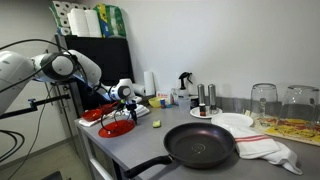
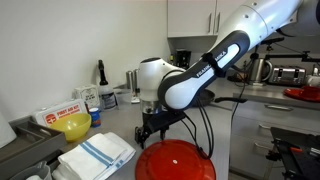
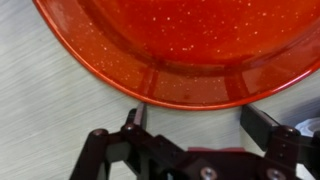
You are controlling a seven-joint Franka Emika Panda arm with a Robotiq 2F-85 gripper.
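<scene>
A red plate point(image 3: 190, 50) fills the top of the wrist view, its glossy rim curving close in front of my fingertips. My gripper stands open, its two black fingers wide apart, with no object clasped between them. Seen from exterior view 2, the red plate point(image 2: 180, 163) lies on the counter, and the gripper point(image 2: 163, 128) is just above its far edge. In exterior view 1 the plate point(image 1: 117, 129) is at the left end of the counter, below the white arm. Whether a fingertip touches the rim cannot be told.
Beside the plate is a folded white towel point(image 2: 95, 157), with a yellow bowl point(image 2: 72, 125) behind. A black pan point(image 1: 198, 145) and another towel point(image 1: 265, 147) occupy the right part of the counter. Bare counter point(image 1: 150, 143) separates plate and pan.
</scene>
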